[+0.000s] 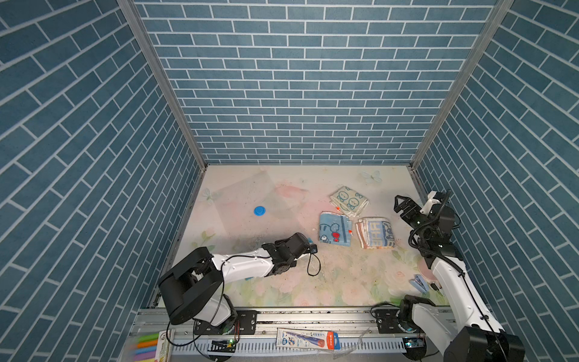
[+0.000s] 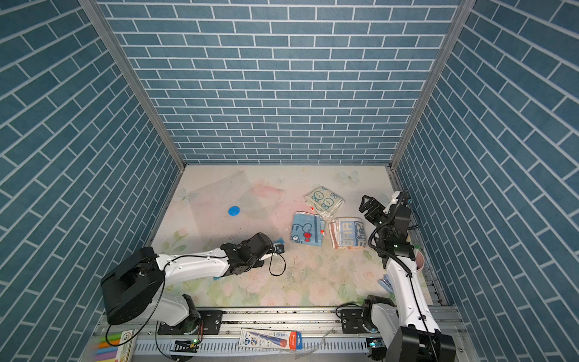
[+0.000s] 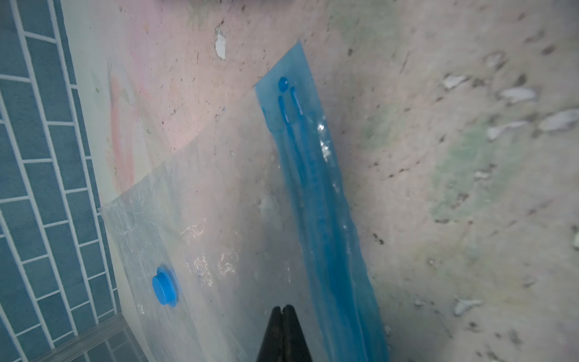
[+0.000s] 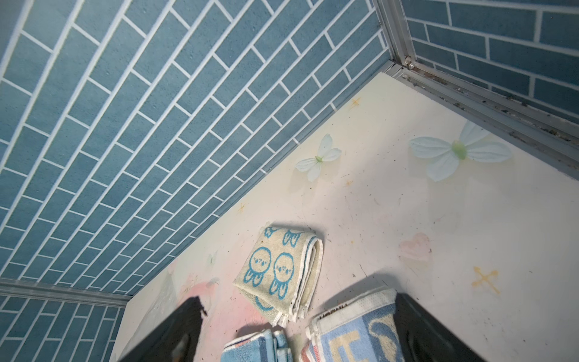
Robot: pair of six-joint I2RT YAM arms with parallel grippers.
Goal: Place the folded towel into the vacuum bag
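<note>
A clear vacuum bag [image 1: 235, 199] with a blue valve [image 3: 164, 286] lies flat on the left of the table, its blue zipper strip [image 3: 325, 229] along the near edge. My left gripper hangs over the bag, shut, with nothing seen between its fingertips. Three folded towels lie right of centre: a cream one with rabbits [image 1: 348, 201], a blue one [image 1: 334, 228], and a blue-and-white one [image 1: 375, 232]. My right gripper stands open above the table's right side, beside the towels, holding nothing.
A clip [image 1: 419, 283] and small items lie at the front right, by the right arm. Tiled walls close the back and both sides. The table between the towels and the front edge is clear.
</note>
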